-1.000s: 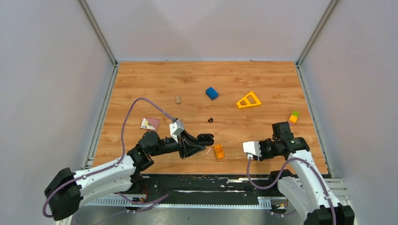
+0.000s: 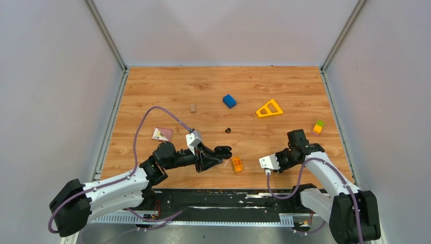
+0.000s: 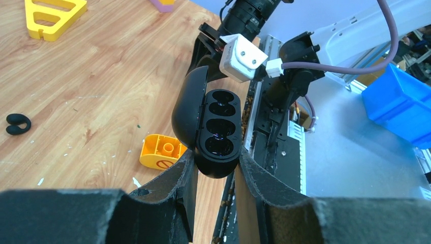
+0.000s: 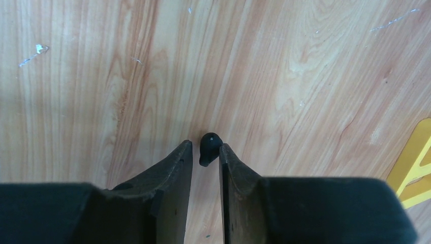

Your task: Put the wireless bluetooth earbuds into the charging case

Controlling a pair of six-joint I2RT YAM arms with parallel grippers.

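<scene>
My left gripper is shut on the black open charging case (image 3: pixel 218 132), held upright with its lid raised and its wells visible, apparently empty. A small black earbud piece lies on the wood at centre, seen in the top view (image 2: pixel 228 130) and the left wrist view (image 3: pixel 18 123). In the right wrist view, a black earbud (image 4: pixel 210 142) appears just beyond the fingertips of my right gripper, which is open and pointed down over the wood. Whether the earbud touches a finger is unclear.
An orange brick (image 2: pixel 237 164) lies beside the case, with a yellow triangle (image 2: pixel 269 112), a blue brick (image 2: pixel 229 101), a small wooden block (image 2: pixel 192 108), a card (image 2: pixel 161 134) and coloured bricks (image 2: pixel 318 127) around. Much of the back table is bare.
The right arm has moved toward the middle and slightly up the table in the top view. The left arm and case are nearly still.
</scene>
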